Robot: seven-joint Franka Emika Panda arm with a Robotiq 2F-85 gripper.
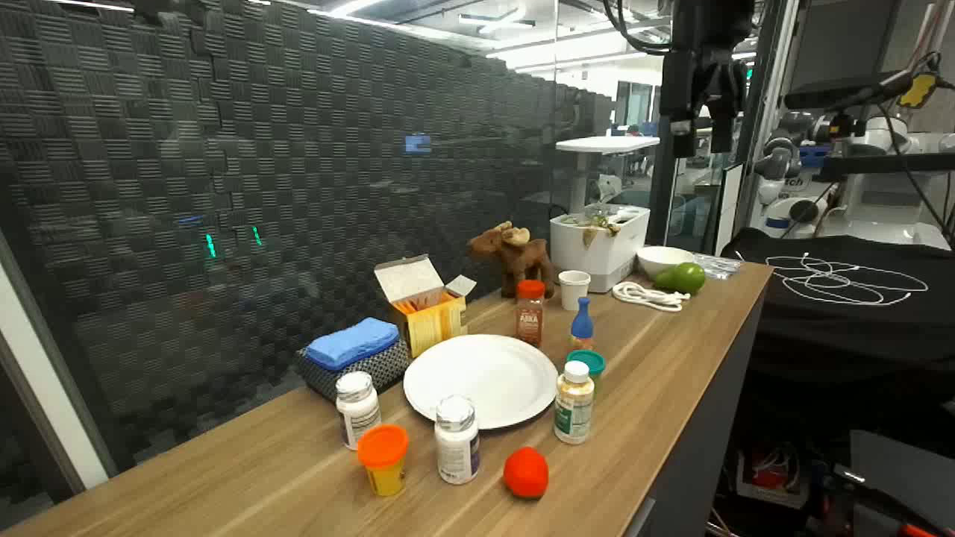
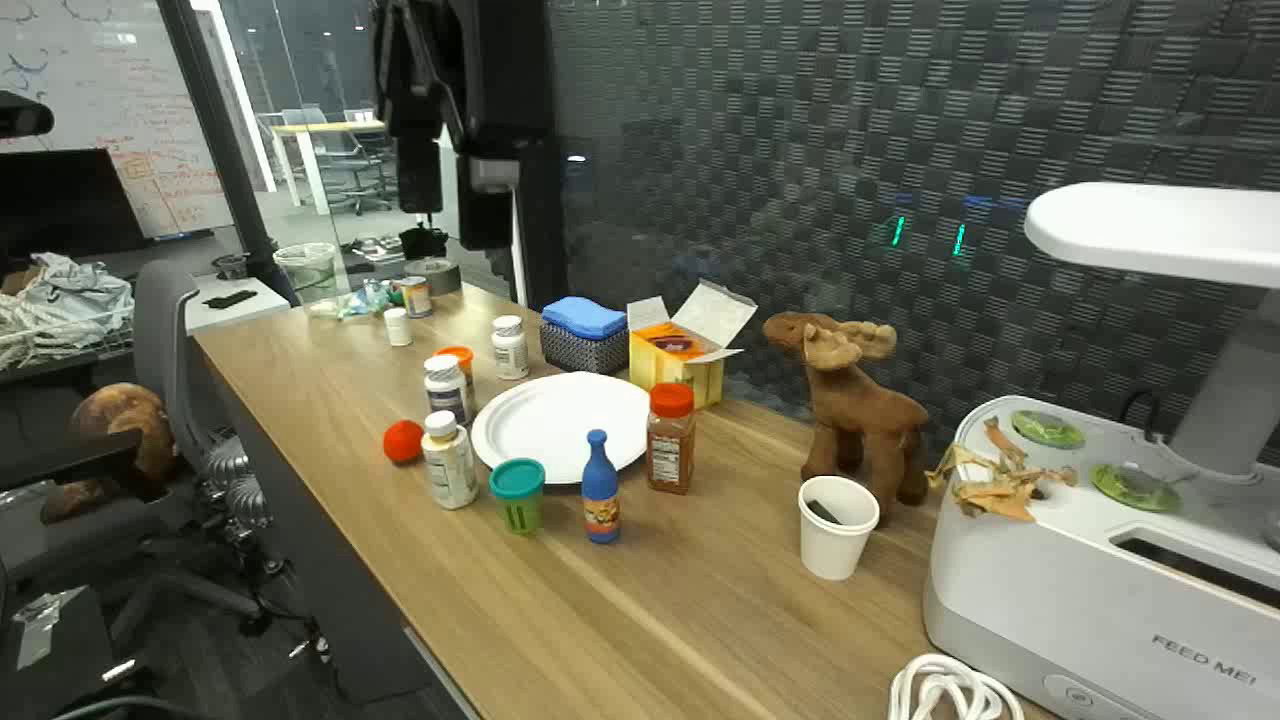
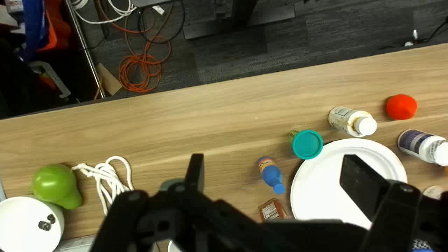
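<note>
High above the wooden counter, my gripper point(image 1: 703, 148) stands open with nothing between its fingers. From above, the wrist view shows its two black fingers spread wide, partly covering the white plate point(image 3: 319, 184). Between the fingers in that view, on the counter far below, are a blue bottle point(image 3: 272, 174) and a teal-lidded green tub point(image 3: 307, 144). A red-capped spice jar point(image 2: 671, 444) stands at the plate's edge. White pill bottles point(image 1: 574, 407), an orange-lidded yellow tub point(image 1: 384, 461) and a red ball-like object point(image 1: 525, 473) surround the plate's near side.
Along the wall stand a blue cloth point(image 1: 351, 343) on a patterned basket, an open yellow box point(image 1: 436, 322), a brown moose toy point(image 2: 858, 408) and a white planter point(image 2: 1080, 600). White cord point(image 3: 110, 178), green pear-like object point(image 3: 56, 184) and white bowl point(image 3: 29, 224) lie farther along. The counter's front strip is mostly clear.
</note>
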